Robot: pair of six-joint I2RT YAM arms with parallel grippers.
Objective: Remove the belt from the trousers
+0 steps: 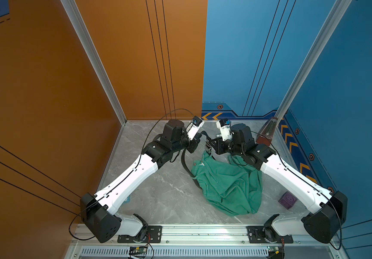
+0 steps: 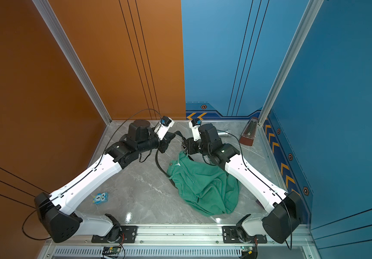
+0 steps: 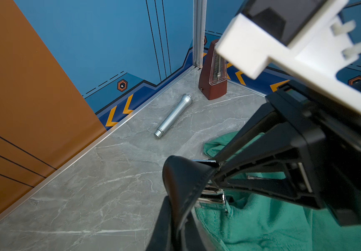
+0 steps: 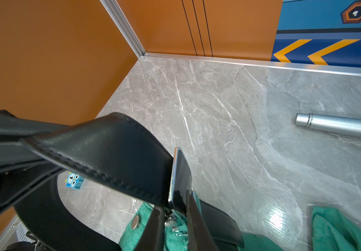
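Green trousers lie crumpled at the table's centre-right. A black leather belt runs up from them in loops, its silver buckle just above the cloth. My right gripper is shut on the belt near the buckle, seen close in the right wrist view. My left gripper is raised left of it, shut on the belt, which passes between its fingers.
A silver microphone and a red metronome stand or lie at the back right. A small blue item lies front left, a purple block front right. The back left table area is clear.
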